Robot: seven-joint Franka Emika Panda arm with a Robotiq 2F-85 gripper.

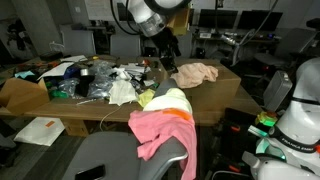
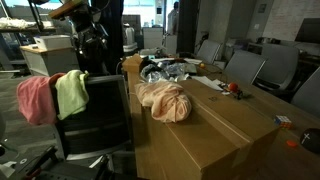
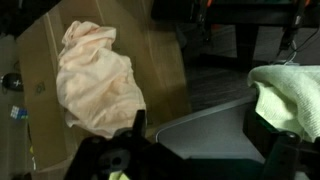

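My gripper stands open in the wrist view, a finger on each side and nothing held between them. Below the gap is the grey chair back (image 3: pixel 208 128). A pale yellow-green towel (image 3: pixel 295 90) lies under the right finger. Both this towel (image 2: pixel 72 94) and a pink towel (image 2: pixel 38 100) hang over the chair back in exterior view 2, with the gripper (image 2: pixel 99 42) above them. In exterior view 1 the pink towel (image 1: pixel 163 130) drapes nearest the camera. A crumpled peach cloth (image 3: pixel 97 80) rests on a large cardboard box, left of the gripper in the wrist view.
The brown table (image 2: pixel 205 140) has a wide cardboard box on it, under the peach cloth. Plastic bags and other clutter (image 1: pixel 98 82) cover its far part. A red object (image 2: pixel 233 88) sits along its edge. More grey chairs (image 2: pixel 285 65) stand around it.
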